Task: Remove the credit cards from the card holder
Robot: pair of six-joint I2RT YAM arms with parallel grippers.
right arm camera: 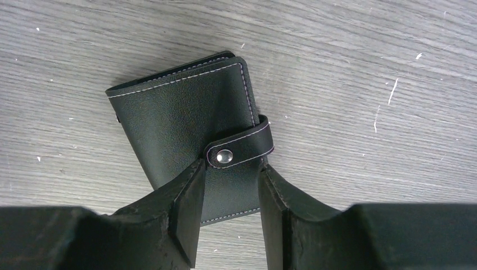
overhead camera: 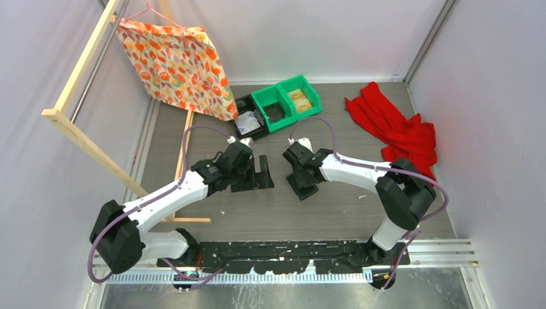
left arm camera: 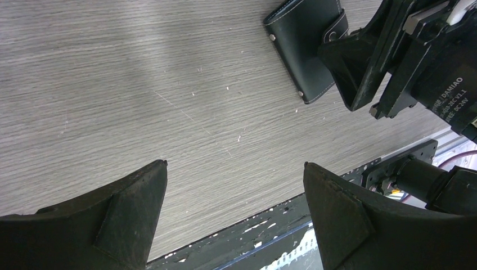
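Observation:
The card holder [right arm camera: 169,126] is black leather with pale stitching, closed by a strap [right arm camera: 244,147] with a round metal snap; no cards show. It lies flat on the table. My right gripper is over it with fingers part open, the fingertips just below the snap on either side of the strap's end. Nothing is held between those fingers, though whether they touch the leather is hard to tell. In the top view the right arm partly covers the holder [overhead camera: 302,189]. My left gripper stands wide open and empty, to the holder's left.
Joined green and black bins [overhead camera: 270,111] stand at the back. A red cloth [overhead camera: 393,125] lies at the right, and a patterned cloth [overhead camera: 177,67] hangs from a wooden frame [overhead camera: 96,151] at the left. Bare table [overhead camera: 270,219] shows in front of the arms.

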